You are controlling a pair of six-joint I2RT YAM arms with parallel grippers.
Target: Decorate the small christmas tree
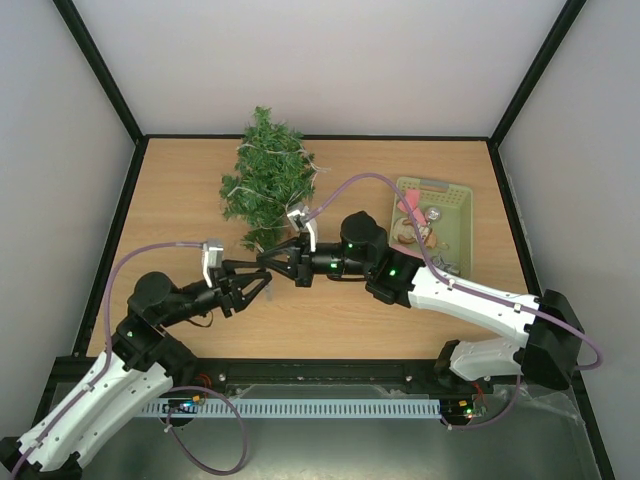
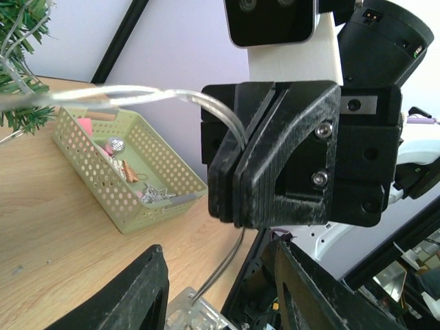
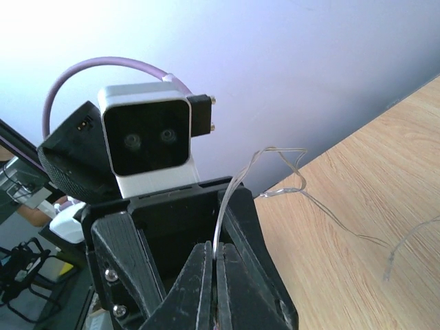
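Observation:
The Christmas tree [image 1: 268, 175], with white wire strung through it, lies at the back of the table. My right gripper [image 1: 262, 258] is shut on a thin clear wire [image 2: 227, 117] just below the tree, with more wire hanging beneath in the left wrist view. My left gripper [image 1: 254, 282] is beside and below it, its fingers apart in the left wrist view, with the hanging wire and a small clear piece [image 2: 189, 315] showing between or beyond them.
A green basket [image 1: 457, 225] of ornaments stands at the right of the table. Bare table lies left of the tree and in front of the basket.

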